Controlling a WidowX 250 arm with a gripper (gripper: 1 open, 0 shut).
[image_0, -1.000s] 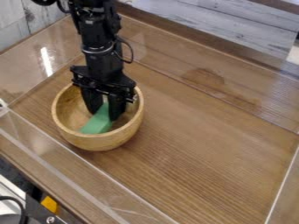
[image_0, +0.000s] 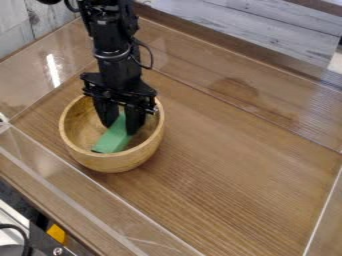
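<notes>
A round wooden bowl (image_0: 107, 155) sits toward the left of the wooden table. In it lies a green object (image_0: 111, 139). The black gripper (image_0: 120, 116) reaches down into the bowl over the green object's upper end, its fingers around that end; their exact grip is partly hidden by the gripper's body.
The wooden table (image_0: 241, 160) is clear to the right and in front of the bowl. White boards border it at the back and left. A dark cable and a small yellow item (image_0: 55, 232) are at the lower left.
The gripper and the green object appear very slightly shifted; otherwise little differs.
</notes>
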